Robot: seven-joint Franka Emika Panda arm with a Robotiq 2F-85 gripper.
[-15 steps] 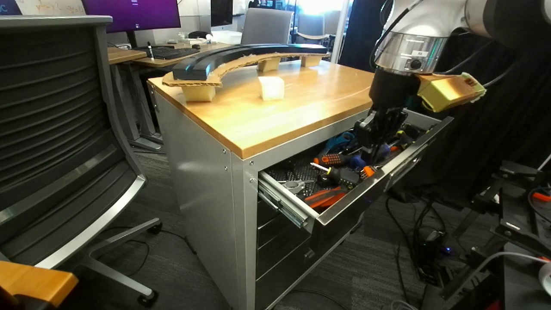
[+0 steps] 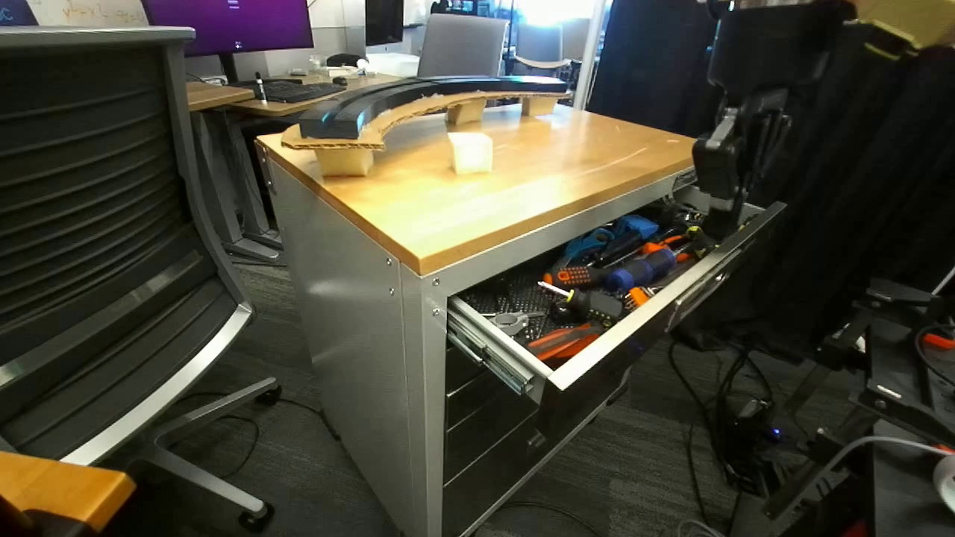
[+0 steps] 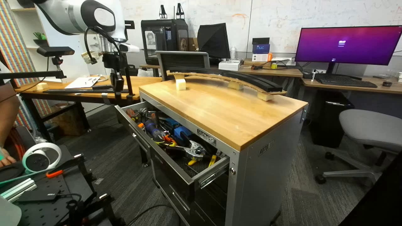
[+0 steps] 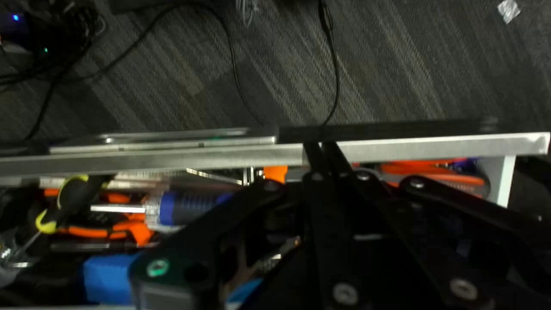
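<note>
My gripper (image 2: 723, 224) is shut at the far end of the pulled-out drawer (image 2: 595, 353), with nothing showing between its fingers. In the second exterior view the gripper (image 3: 117, 89) hangs by the drawer's left end. The wrist view has the fingertips (image 4: 314, 152) overlapping the drawer's front rim (image 4: 392, 149); whether they touch it I cannot tell. Tools fill the drawer: a blue-handled screwdriver (image 4: 181, 207), orange-handled pliers (image 4: 436, 175), a blue tool (image 4: 107, 276) and several others. My gripper's body hides part of the drawer's contents in the wrist view.
The wooden cabinet top (image 2: 555, 188) carries a curved black piece on cardboard (image 2: 430, 94) and pale foam blocks (image 2: 471, 153). A chair (image 2: 107, 233) stands left of the cabinet. Cables (image 2: 716, 421) lie on the floor near the drawer front.
The gripper has moved away from the middle of the drawer toward its far right end in the first exterior view. The drawer and its tools look the same.
</note>
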